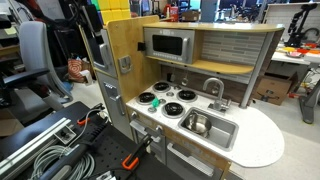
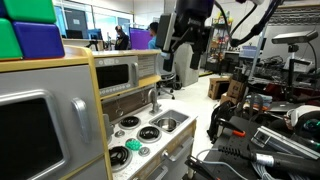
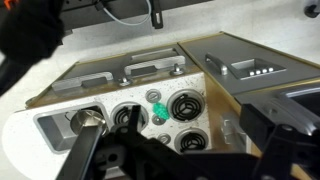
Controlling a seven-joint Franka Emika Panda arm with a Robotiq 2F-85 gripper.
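My gripper is open, and nothing shows between its dark fingers. It hangs high in front of the toy kitchen in exterior view 2, well above the counter. On the stove, a small green object (image 3: 161,110) lies among the burners (image 1: 187,95); its exact kind is too small to tell. A metal pot (image 1: 199,127) sits in the sink (image 1: 222,131) to the right of the stove.
A microwave (image 1: 170,44) stands under the wooden shelf (image 1: 215,67). At the left rises a tall cabinet (image 1: 98,48), with coloured blocks (image 2: 38,38) on top. A curved faucet (image 1: 219,91) stands behind the sink. The white counter end (image 1: 258,140) is clear.
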